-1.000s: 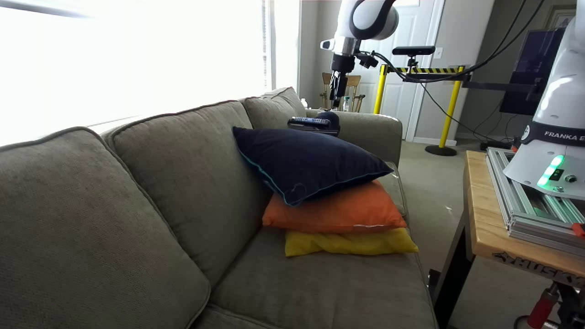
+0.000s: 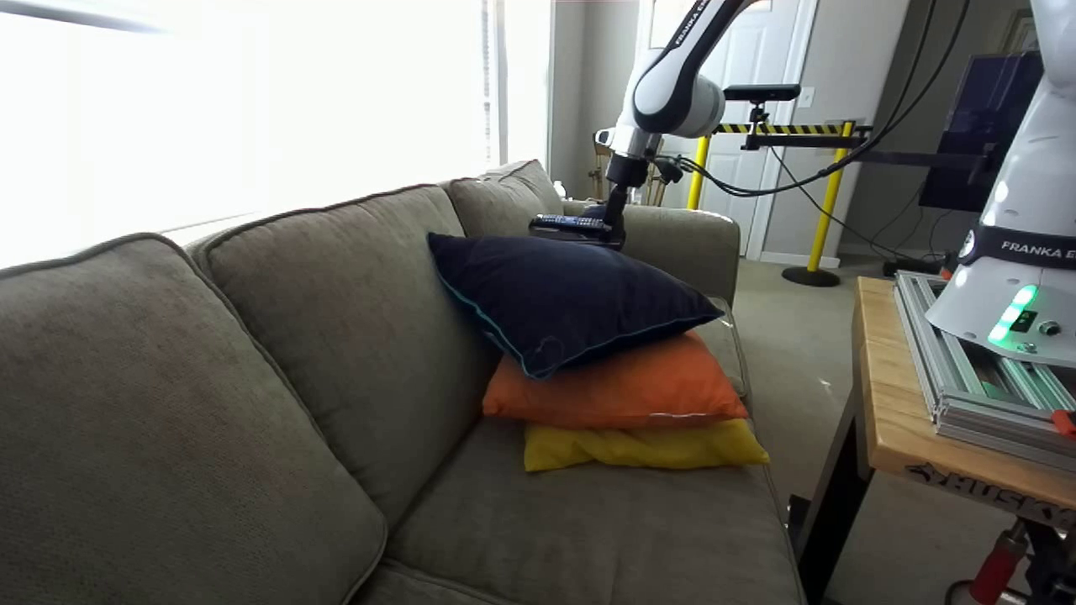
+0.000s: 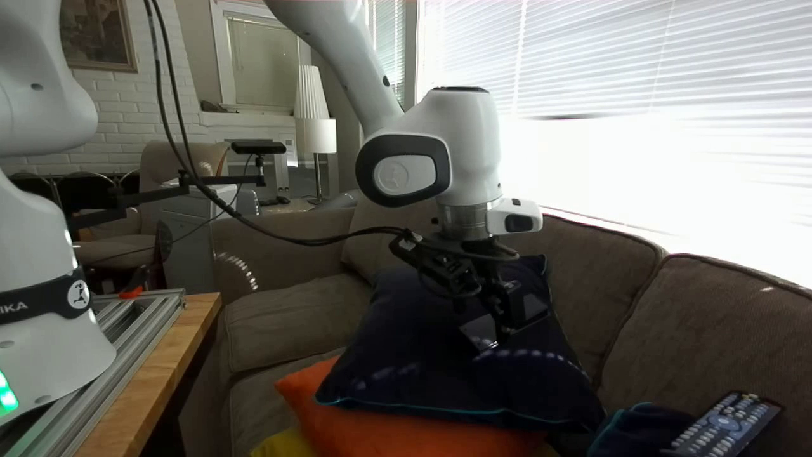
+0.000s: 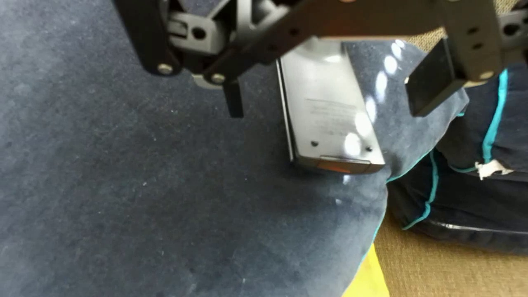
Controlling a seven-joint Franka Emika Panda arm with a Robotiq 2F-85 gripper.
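In the wrist view a silver, remote-like object (image 4: 329, 106) lies flat on a navy pillow (image 4: 148, 198), its printed, plain side up. My gripper is open over it. One finger pad (image 4: 233, 99) is to the left of the object and the other pad (image 4: 435, 79) to the right, with visible gaps on both sides. The linkage covers the object's upper end. In exterior view 2 the gripper (image 3: 507, 323) is low over the navy pillow (image 3: 426, 365). Exterior view 1 shows the gripper (image 2: 613, 217) beyond that pillow (image 2: 565, 292), its fingertips hard to make out.
Beneath the navy pillow are an orange pillow (image 2: 615, 388) and a yellow one (image 2: 646, 445), stacked on the couch (image 2: 585, 524). A button-side-up remote (image 3: 727, 426) rests on another navy, teal-trimmed cushion (image 3: 643, 426). The near couch seat is bare. A wooden workbench (image 2: 883, 403) stands alongside.
My arm and gripper have come down, from above the far cushion to about the height of the navy pillow's top. The pillows and the button-side-up remote have stayed put.
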